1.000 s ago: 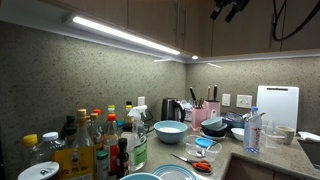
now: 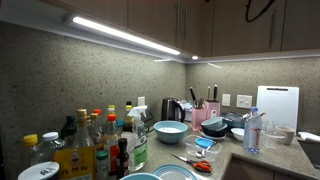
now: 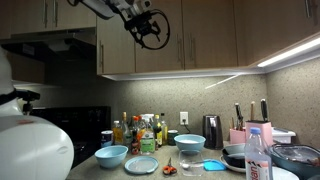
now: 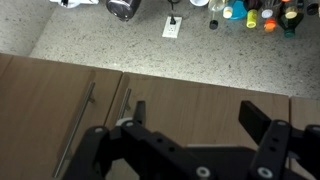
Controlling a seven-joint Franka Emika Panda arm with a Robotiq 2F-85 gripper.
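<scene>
High in front of the upper cabinets, the arm (image 3: pixel 128 12) reaches in from the top of exterior view 2. In the wrist view my gripper has its two dark fingers spread wide, with nothing between them. Cabinet doors (image 4: pixel 185 103) fill the view behind it. Far below the gripper, on the counter, are a light blue bowl (image 3: pixel 111 156), a second blue bowl (image 3: pixel 188 142), a blue-rimmed plate (image 3: pixel 142 165) and red-handled scissors (image 2: pixel 200 165). None of these is touched by the gripper.
Several bottles (image 2: pixel 78 155) crowd the counter along the wall. A kettle (image 3: pixel 212 130), a pink knife block (image 3: pixel 238 137), dark bowls (image 2: pixel 214 126) and a water bottle (image 3: pixel 258 155) stand toward the right. The upper cabinets (image 3: pixel 170 45) are close to the arm.
A second ago the gripper's dark end hung at the top of exterior view 1. The counter items look unchanged.
</scene>
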